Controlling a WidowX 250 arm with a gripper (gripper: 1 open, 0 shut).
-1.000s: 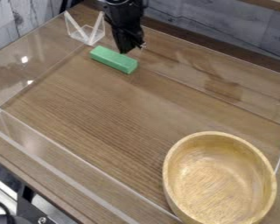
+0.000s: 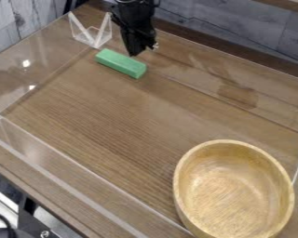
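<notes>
My gripper (image 2: 137, 41) hangs at the top centre of the view, black and small, above and behind a green block (image 2: 120, 63) lying on the wooden table. Nothing clearly shows between its fingers, and whether it is open or shut is too small to tell.
A large round wooden bowl (image 2: 233, 191) fills the lower right of the table. A clear V-shaped stand (image 2: 92, 30) stands at the back left, beside the block. The middle of the table is clear. Walls border the back, and cables show at the lower left.
</notes>
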